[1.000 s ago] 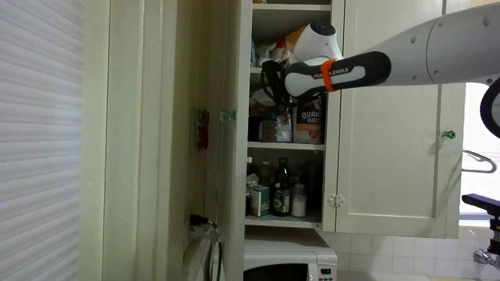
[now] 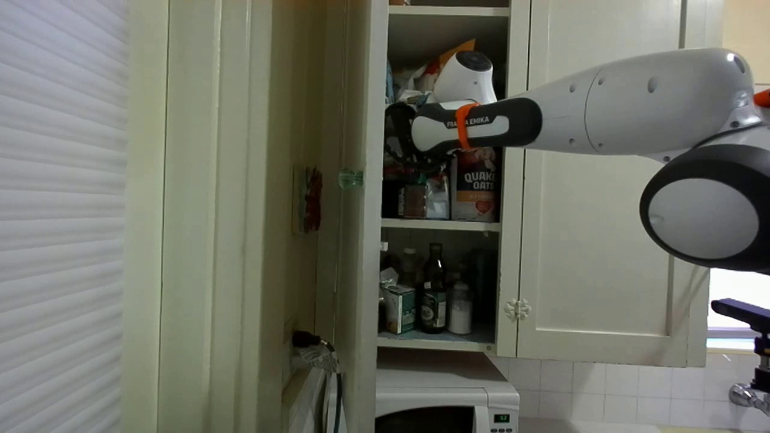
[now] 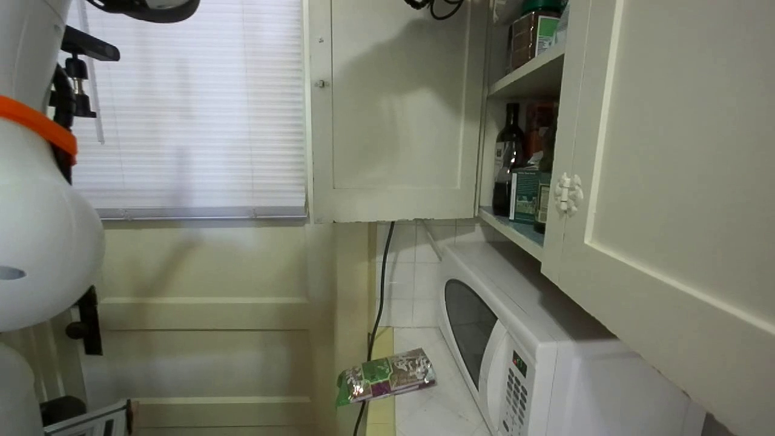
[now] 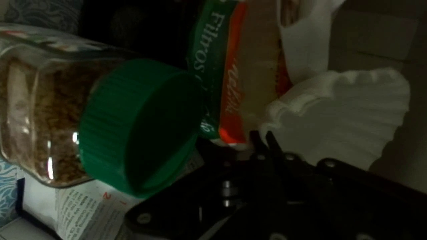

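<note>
In the wrist view my gripper is shut, its two dark fingertips close together. The tips overlap the near edge of a stack of white fluted coffee filters (image 4: 344, 120); I cannot tell whether any thin paper lies between them. Beside the filters is their green, orange and clear packet (image 4: 232, 80). A jar of brown granules (image 4: 60, 120) with a green lid (image 4: 120, 120) stands to the left of the packet. In exterior view 1 the hand reaches into the cupboard's middle shelf (image 2: 440, 225), its fingertips hidden in shadow.
A Quaker Oats box (image 2: 476, 187) stands at the right of the same shelf. Bottles (image 2: 433, 296) and a small carton fill the shelf below, over a microwave (image 2: 440, 390). The open cupboard door (image 3: 399, 109) bounds the left. A shiny packet (image 3: 392, 374) lies on the counter edge.
The arm has moved left and slightly down in exterior view 1, bringing the hand farther across the cupboard opening. The shelf goods still visible stand as before.
</note>
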